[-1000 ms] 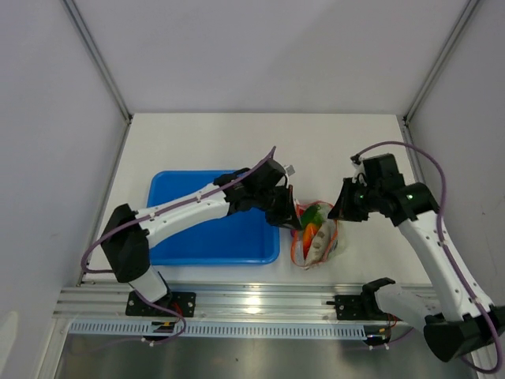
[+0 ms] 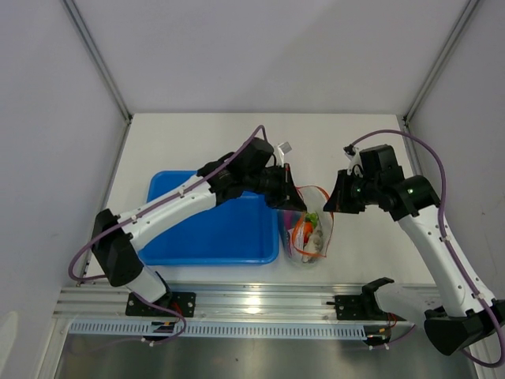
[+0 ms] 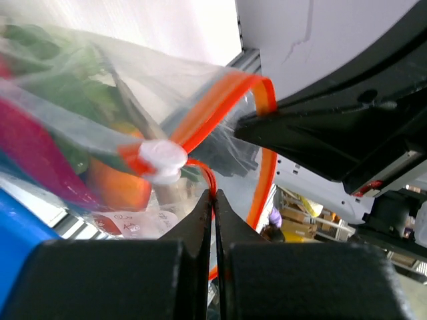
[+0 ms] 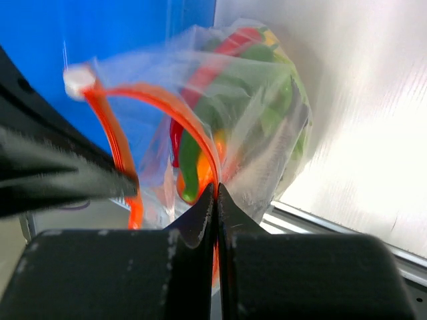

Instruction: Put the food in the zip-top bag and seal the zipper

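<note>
The zip bag [image 2: 308, 237] with an orange-red rim hangs open between my grippers, holding vegetables: green, red and orange pieces [image 4: 220, 113]. My left gripper [image 2: 298, 204] is shut on the bag's rim at one side, where the orange strip [image 3: 203, 120] runs into its fingertips [image 3: 213, 197]. My right gripper [image 2: 333, 207] is shut on the opposite rim; in the right wrist view the orange edge passes between its fingertips. The white slider [image 3: 163, 157] shows near the left gripper.
A blue tray [image 2: 205, 237] lies left of the bag. The white table [image 2: 371, 253] is clear to the right and behind. A metal rail runs along the front edge.
Over the last second the left arm moved up; the bag's mouth has shifted and its rim now stands more spread between both grippers.
</note>
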